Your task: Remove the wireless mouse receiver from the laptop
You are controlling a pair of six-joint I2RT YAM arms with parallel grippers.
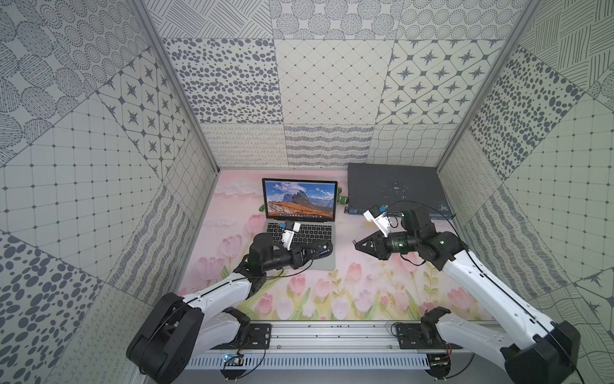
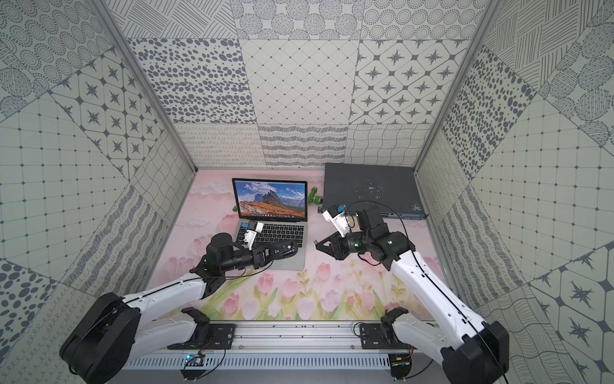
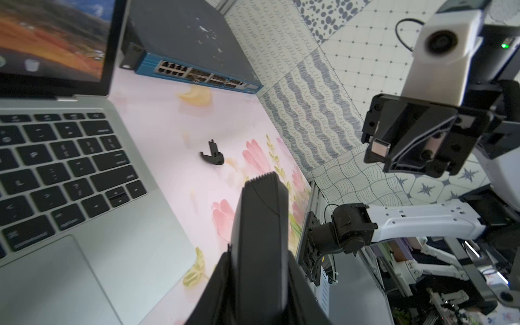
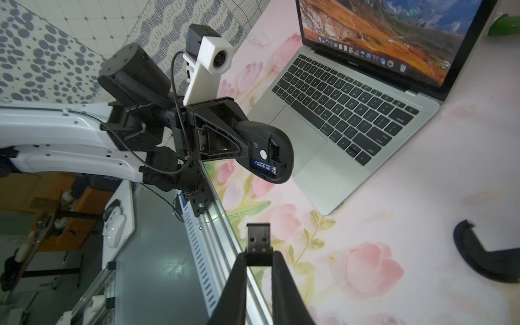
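The open laptop (image 1: 299, 198) sits on the floral table, keyboard toward me. My left gripper holds a black mouse (image 4: 270, 154) above the laptop's front, its underside with an open compartment facing the right wrist camera. In the left wrist view the mouse (image 3: 260, 238) fills the lower middle. My right gripper is raised right of the laptop, shut on a small dark piece (image 4: 258, 237) at its fingertips, apparently the receiver. A black curved piece (image 4: 471, 249) lies on the table right of the laptop. The laptop's port edge is too small to inspect.
A dark flat network switch (image 1: 393, 182) occupies the back right. A small green object (image 1: 342, 199) is beside the screen. The table's front and left parts are mostly clear; patterned walls bound the back and sides.
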